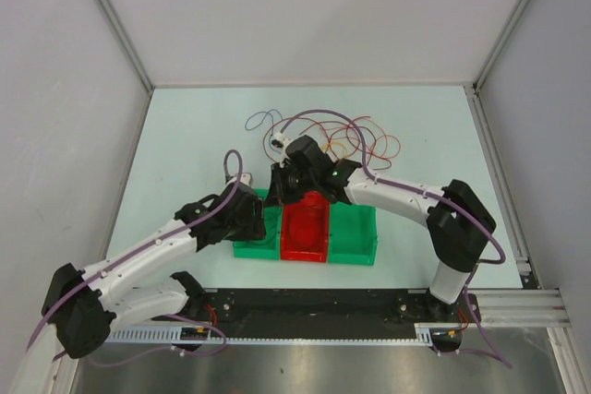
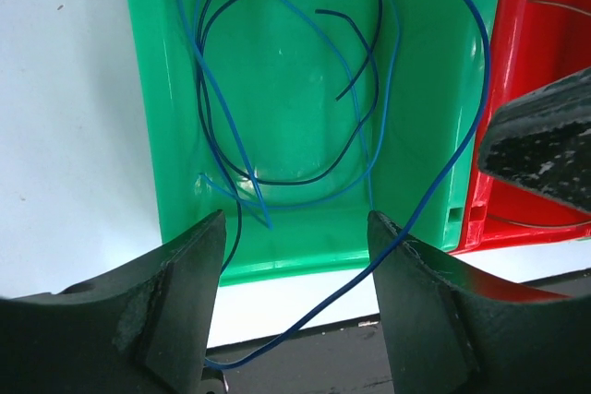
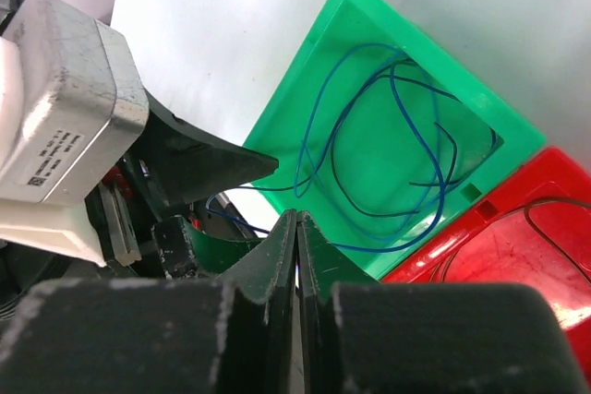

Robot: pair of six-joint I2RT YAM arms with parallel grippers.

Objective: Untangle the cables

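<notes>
My left gripper (image 1: 251, 237) is over the left green compartment (image 2: 143, 136), its two fingers (image 2: 189, 260) apart. A blue cable (image 2: 482, 71) loops over the compartment's right side and crosses in front of one left finger, not pinched. Thin blue and black cables (image 2: 377, 89) lie coiled and overlapping inside. My right gripper is shut, with nothing showing between its fingertips, close beside the left one near the green and red border. On the table behind the bins lie red cables (image 1: 383, 138), orange ones (image 1: 337, 146) and a blue one (image 1: 263, 115), the red and orange crossing each other.
The red middle compartment (image 1: 305, 254) holds dark thin loops. The right green compartment (image 1: 353, 228) looks empty. Both arms crowd the left bins, with the grippers nearly touching. White table (image 1: 189, 136) is free at the left.
</notes>
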